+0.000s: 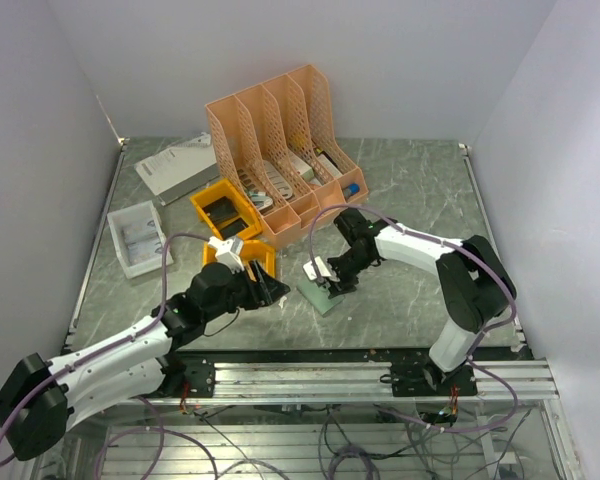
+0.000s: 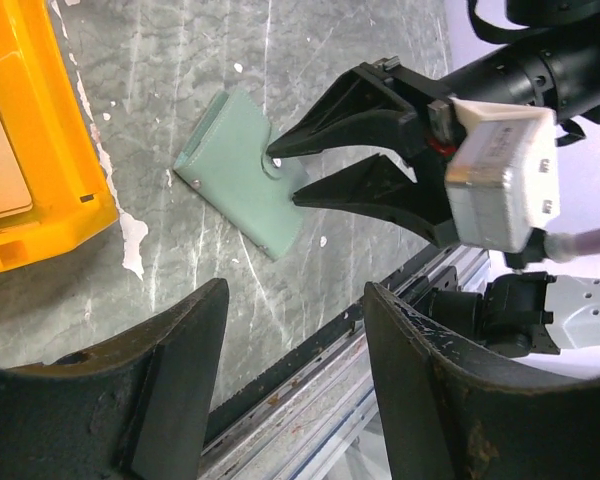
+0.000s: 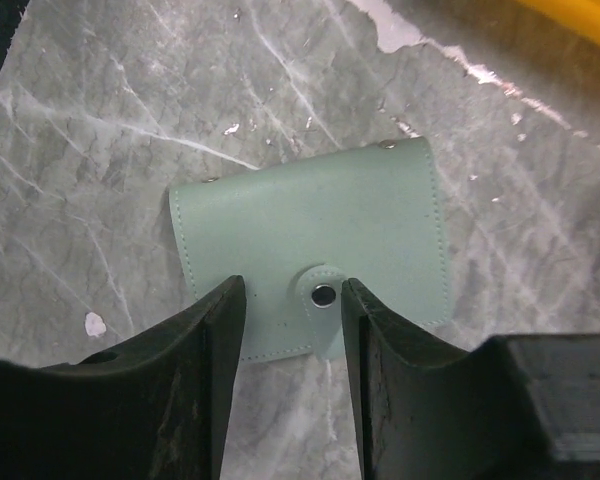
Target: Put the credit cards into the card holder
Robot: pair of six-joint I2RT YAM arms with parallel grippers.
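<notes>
A sage-green card holder (image 3: pixel 310 230) lies flat and closed on the grey marbled table, its flap strap held by a dark snap. In the left wrist view the holder (image 2: pixel 242 185) is partly covered by the right arm's fingers. My right gripper hovers over it, part open, its fingertips either side of the strap, with nothing visibly gripped. Left of the holder, above the table, my left gripper (image 1: pixel 283 291) is part open and empty; its fingertips (image 2: pixel 216 292) stand well apart. I cannot make out any credit cards.
A yellow bin (image 1: pixel 270 258) stands just behind the left gripper, another yellow bin (image 1: pixel 202 204) farther back. The peach rack (image 1: pixel 290 225) fills the back middle. At the left is a white tray (image 1: pixel 128 268). Table right of the holder is clear.
</notes>
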